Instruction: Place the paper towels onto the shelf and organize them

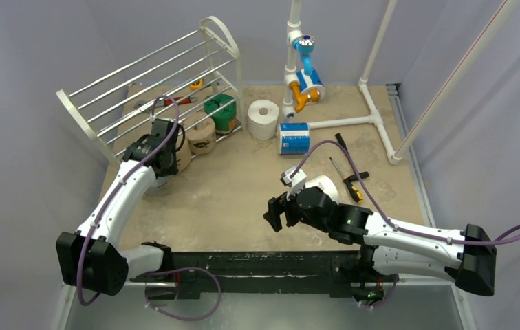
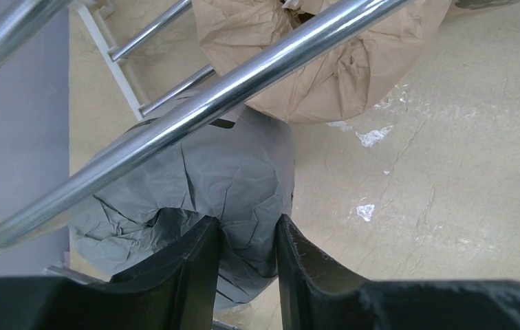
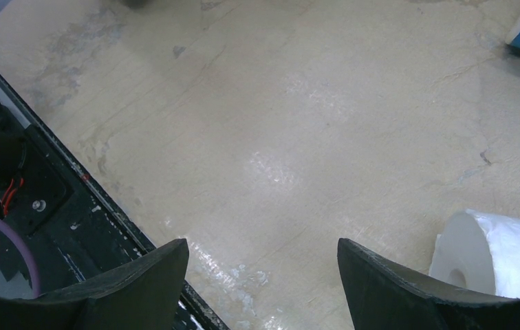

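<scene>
In the left wrist view a grey-wrapped roll (image 2: 250,161) lies beneath the shelf's front rail. My left gripper is at its near right side, fingers part way apart, with grey wrapping showing in the gap; whether they press on it is unclear. From above, the left gripper is mostly hidden by its own arm at the left end of the metal shelf (image 1: 153,71). Brown-wrapped rolls (image 1: 203,137) and a green roll (image 1: 221,115) sit on the shelf's lower level. My right gripper is open and empty above the bare table, left of a white roll (image 3: 518,256).
A bare white roll (image 1: 263,118) stands right of the shelf, beside a blue-and-white pack (image 1: 294,139) and white pipes (image 1: 343,122). Screwdrivers (image 1: 352,190) lie at the right. The table's middle is clear.
</scene>
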